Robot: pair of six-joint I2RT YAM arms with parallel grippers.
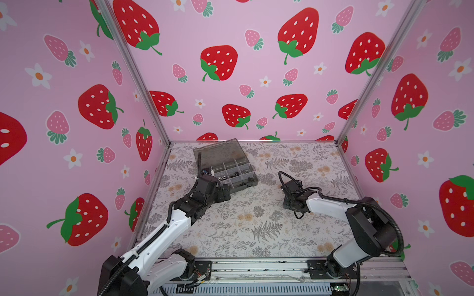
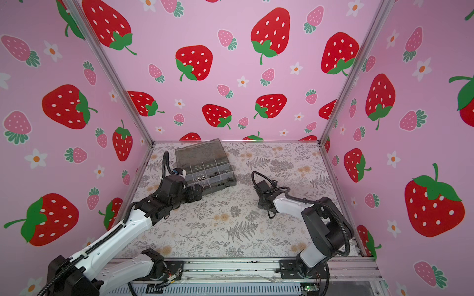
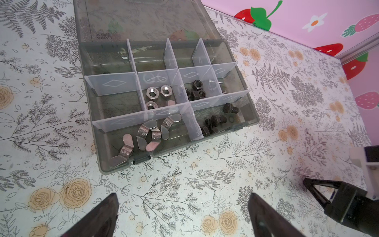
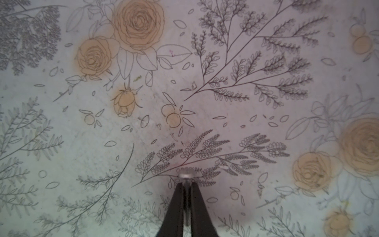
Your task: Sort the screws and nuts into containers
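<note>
My right gripper is shut on a silver screw [image 4: 186, 173] low over the cloth; the screw's round head pokes out beyond the fingertips and part of its shaft shows between the fingers. My left gripper stands open with nothing between its blurred fingers, in front of the clear grey sorting box [image 3: 94, 146]. Inside that box, wing nuts [image 3: 156, 136] lie in the front left compartment and black bolts [image 3: 216, 120] in the front right one. Silver nuts [image 3: 166, 90] and black nuts [image 3: 197, 85] sit in middle-row compartments.
The box's lid [image 3: 142, 19] lies folded back behind it. In the left wrist view the right arm's gripper shows at the right edge. Patterned cloth [image 1: 261, 217] between the two arms is clear.
</note>
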